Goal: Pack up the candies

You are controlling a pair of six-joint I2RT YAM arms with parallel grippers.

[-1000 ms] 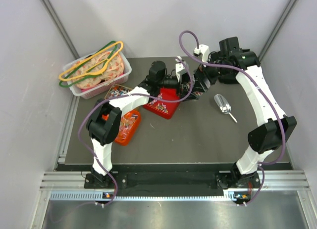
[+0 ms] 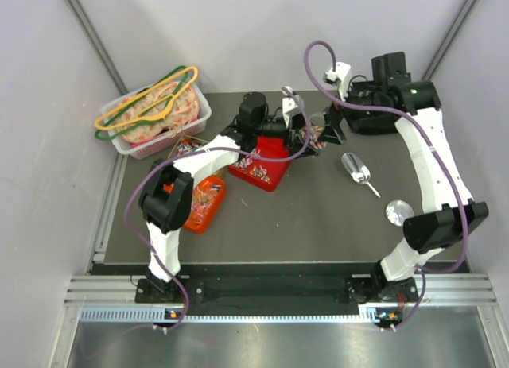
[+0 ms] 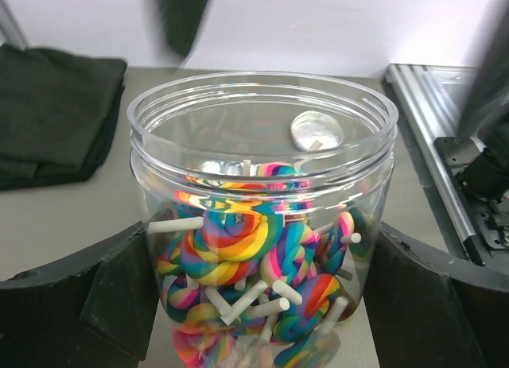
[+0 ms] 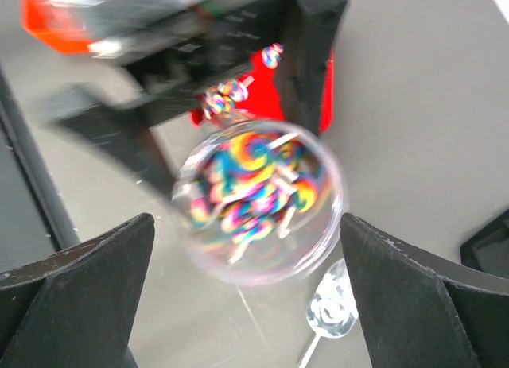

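Note:
An uncapped clear jar (image 3: 262, 185) full of rainbow swirl lollipops (image 3: 231, 241) fills the left wrist view. My left gripper has its fingers spread wide on either side of it; whether they press on the glass, I cannot tell. Just right of the jar's mouth, my right gripper (image 2: 338, 123) stands open and empty. The right wrist view looks down on the jar (image 4: 258, 197) between its fingers' outlines, blurred. A round silver lid (image 2: 399, 213) lies on the table at the right.
A metal scoop (image 2: 358, 171) rests right of centre. Candy fills a red tray (image 2: 274, 173) and orange trays (image 2: 208, 221) on the left. Behind them stands a clear bin (image 2: 143, 151) with hangers on top. Dark folded cloth lies at the back right. The front middle is clear.
The lid has appeared on the table at the right. My right gripper has drawn back up and to the right, uncovering the jar. The left arm stays still.

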